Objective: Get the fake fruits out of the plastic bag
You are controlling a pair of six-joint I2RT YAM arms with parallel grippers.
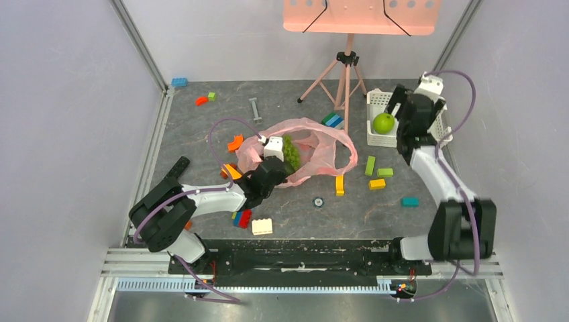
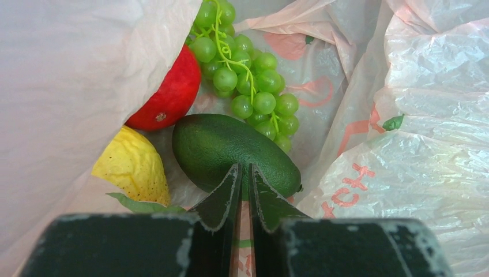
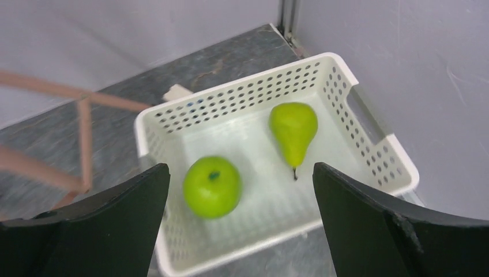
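Observation:
The pink plastic bag [image 1: 339,137] lies spread open in the middle of the table. Inside it, the left wrist view shows green grapes [image 2: 265,103], a dark green avocado [image 2: 225,147], a red fruit [image 2: 179,92] and a yellow fruit [image 2: 135,164] partly covered by the bag. My left gripper is shut at the bag's opening, its tips in front of the avocado, nothing visible between them. Above the white basket [image 3: 230,95] my right gripper stands open and empty. A green apple [image 3: 212,187] and a green pear [image 3: 294,128] rest in that basket.
Toy blocks lie scattered, among them a yellow block [image 1: 377,184] and a white block [image 1: 262,227]. A pink tripod stand [image 1: 347,87] rises at the back, left of the basket. Open table surrounds the small round object [image 1: 318,202].

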